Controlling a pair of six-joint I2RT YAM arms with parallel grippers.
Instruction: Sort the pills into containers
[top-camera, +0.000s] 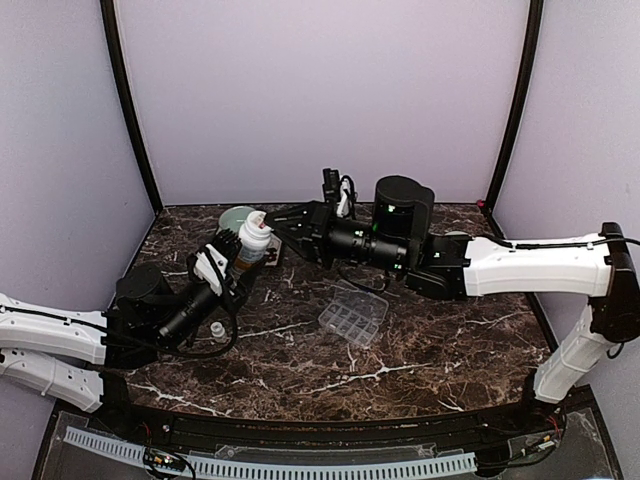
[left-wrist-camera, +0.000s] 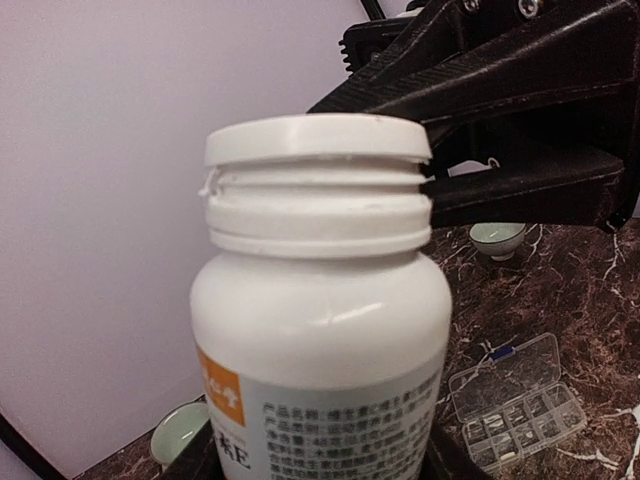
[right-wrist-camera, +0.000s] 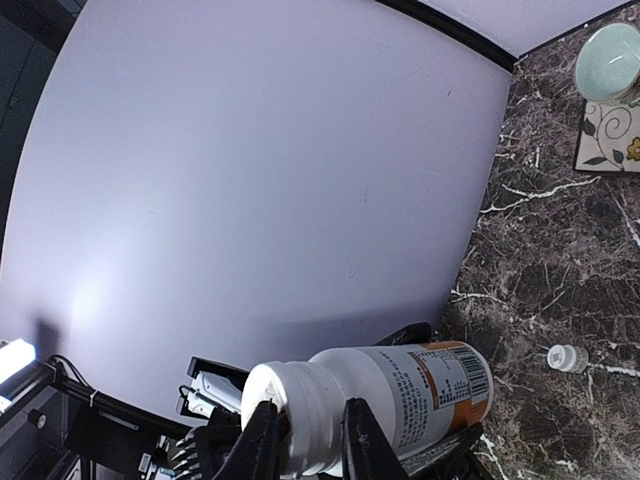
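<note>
A white pill bottle (top-camera: 250, 245) with an orange label is held upright, slightly tilted, in my left gripper (top-camera: 237, 268), which is shut on its body; in the left wrist view the bottle (left-wrist-camera: 320, 320) fills the middle, its white cap on top. My right gripper (top-camera: 277, 220) is at the cap, fingers around or against it; in the right wrist view its dark fingertips (right-wrist-camera: 355, 430) lie over the cap (right-wrist-camera: 300, 400). Whether they grip it is unclear. A clear compartment box (top-camera: 352, 314) with open lid lies on the marble table.
A pale green bowl (right-wrist-camera: 603, 62) stands on a patterned tile (right-wrist-camera: 608, 140) at the back left. A small white round piece lies on the table at left. Another bowl (left-wrist-camera: 497, 236) is at the back right. The front of the table is clear.
</note>
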